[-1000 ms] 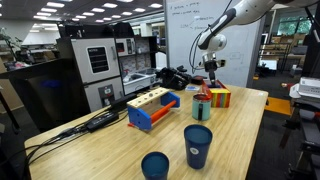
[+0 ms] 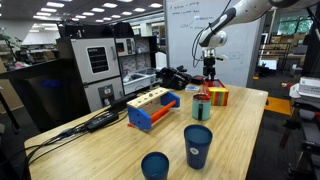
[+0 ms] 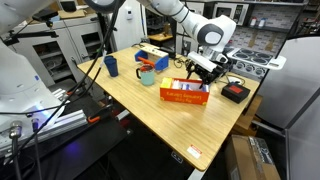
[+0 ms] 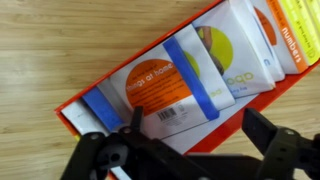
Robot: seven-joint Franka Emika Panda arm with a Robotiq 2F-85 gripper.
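Observation:
A red and yellow box (image 3: 183,92) stands on the wooden table, filled with thin packs or small books. In the wrist view a white pack with an orange circle and a blue band (image 4: 190,75) lies inside the red box rim (image 4: 262,101). More packs with yellow edges (image 4: 298,25) fill the upper right. My gripper is over the box, its fingers spread wide and nothing held between them. The fingertips overlap the lower part of the box in this view; their exact height above the packs is hard to tell.
A green mug with red on top (image 2: 201,106) stands close to the box, and two dark blue cups (image 2: 198,145) are further along the table. A wooden rack with blue and red parts (image 2: 153,108) sits beyond. Bare table (image 3: 190,135) lies in front of the box.
The arm above the box has shifted slightly and turned a little in exterior view 1. The box, mug and cups have kept their places.

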